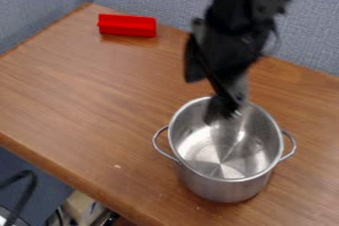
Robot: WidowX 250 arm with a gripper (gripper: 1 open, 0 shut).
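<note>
My dark gripper (212,89) hangs over the back rim of a steel pot (225,170), blurred, its lower parts reaching just to or above the pot's opening; it stands open, and I see nothing held in it. The pot, with two side handles, stands on the wooden table (86,101) at the lower right, and its interior looks empty where visible. A red block (126,25) lies at the back left of the table.
Grey padded walls (34,7) border the table at the back and left. The middle and left of the table are otherwise clear. Dark cables lie off the table's lower left edge.
</note>
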